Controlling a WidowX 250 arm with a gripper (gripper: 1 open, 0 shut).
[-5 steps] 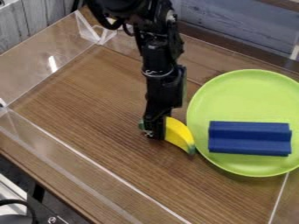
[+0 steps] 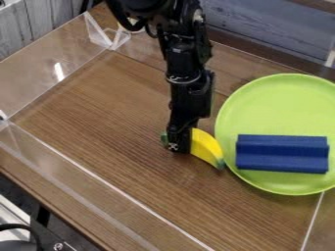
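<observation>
A yellow banana (image 2: 206, 147) with green tips lies on the wooden table just left of the green plate (image 2: 268, 111). My black gripper (image 2: 181, 140) is down at table height on the banana's upper left part, shut on it; its fingertips are dark and hard to make out against the fruit. A long blue block (image 2: 281, 153) rests in the lower half of the plate.
Bare wooden table (image 2: 92, 118) is open to the left and in front. Clear plastic edging runs along the left side, and a pale wooden wall (image 2: 275, 34) stands at the back.
The gripper and banana have shifted very slightly, and the plate and blue block have shifted slightly with them.
</observation>
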